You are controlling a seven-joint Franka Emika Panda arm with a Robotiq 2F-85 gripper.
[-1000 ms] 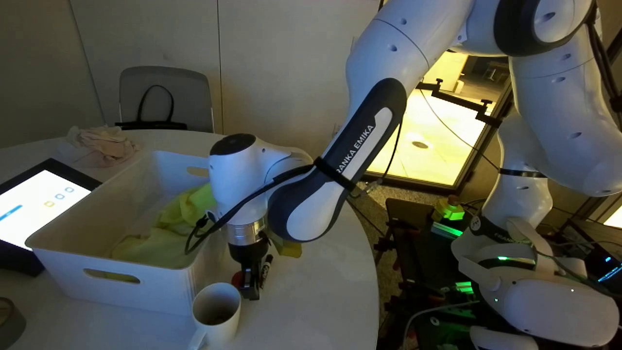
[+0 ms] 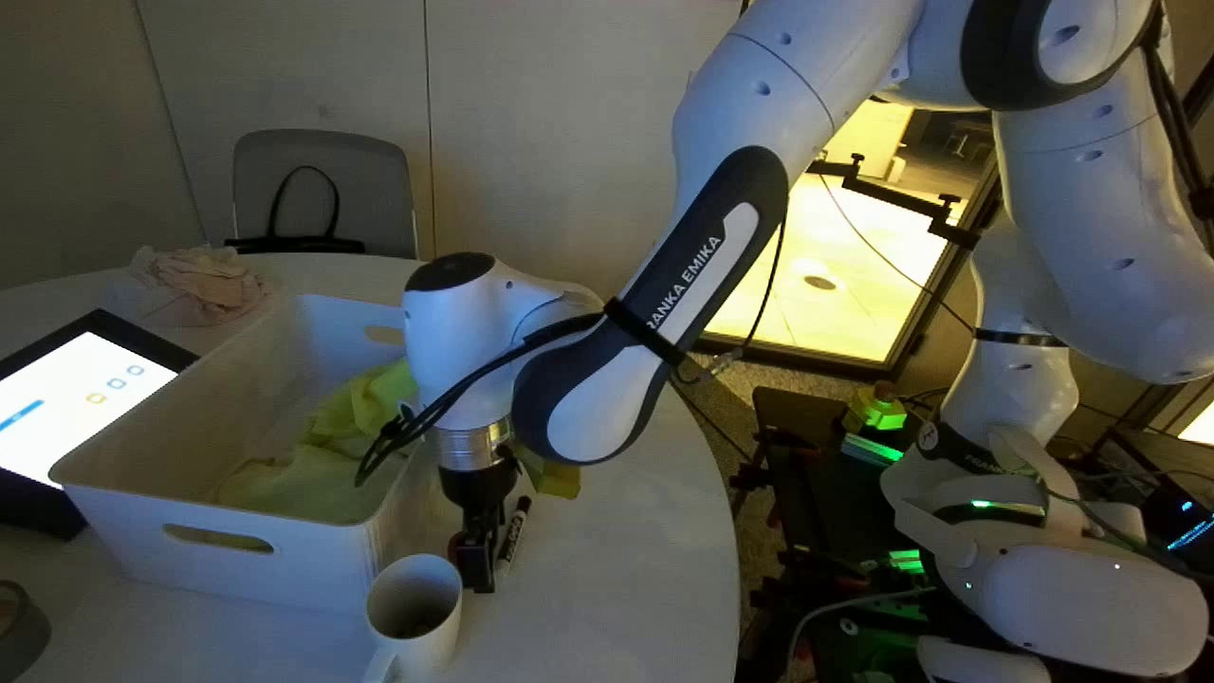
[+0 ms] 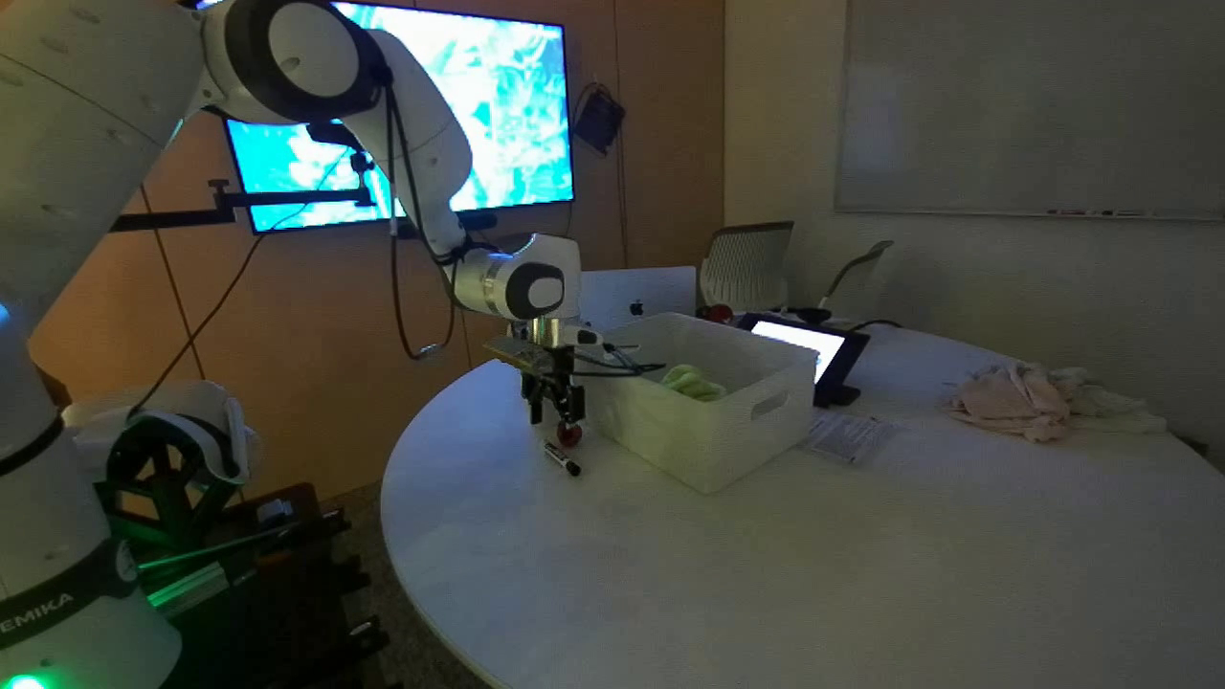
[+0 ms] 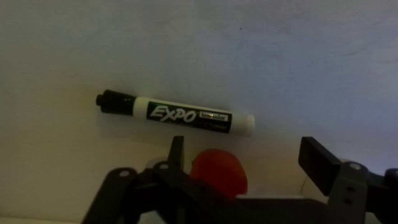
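Note:
My gripper point(image 2: 480, 575) points straight down, low over the table between a white mug point(image 2: 415, 615) and a black-and-white EXPO marker point(image 2: 515, 533). In the wrist view the fingers point(image 4: 178, 153) stand well apart, so the gripper is open. The marker point(image 4: 186, 115) lies flat on the table ahead of the fingertips, not between them. A red round object point(image 4: 220, 171) shows close by the left finger. Whether a finger touches the mug, I cannot tell.
Beside the gripper stands a white bin point(image 2: 216, 518) with a yellow-green cloth point(image 2: 330, 455) inside. A yellow object point(image 2: 558, 478) sits behind the marker. A lit tablet point(image 2: 80, 398) and a pink cloth point(image 2: 205, 285) lie past the bin. The table's near right part point(image 3: 804, 551) is clear in exterior view 2.
In exterior view 1 my gripper has shifted slightly left and a little higher. The mug also sits slightly further left. The marker appears unmoved.

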